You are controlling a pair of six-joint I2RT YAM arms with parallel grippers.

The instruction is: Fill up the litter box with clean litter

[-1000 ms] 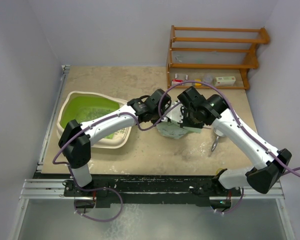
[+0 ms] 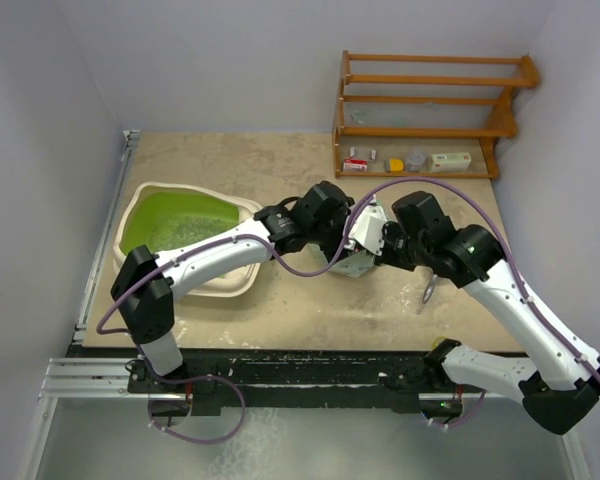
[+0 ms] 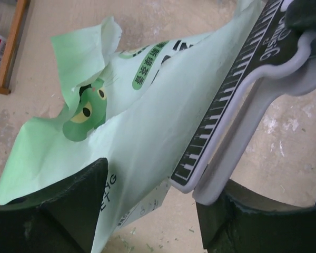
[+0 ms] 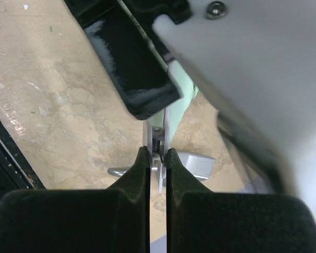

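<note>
A pale green litter bag (image 3: 134, 121) with a cat face and torn flap fills the left wrist view. A grey sealing clip (image 3: 221, 132) lies along its edge, and my left gripper is part open around bag and clip. My right gripper is shut on a grey clip at a strip of green bag. The green-and-cream litter box (image 2: 185, 215) stands at the left of the top view, with both arms meeting to its right.
A wooden rack (image 2: 430, 130) with small items stands at the back right. A metal scoop (image 2: 430, 288) lies on the right of the floor. The front middle is clear.
The right arm has moved right and toward the front over the last second. The left arm has shifted only slightly toward the right.
</note>
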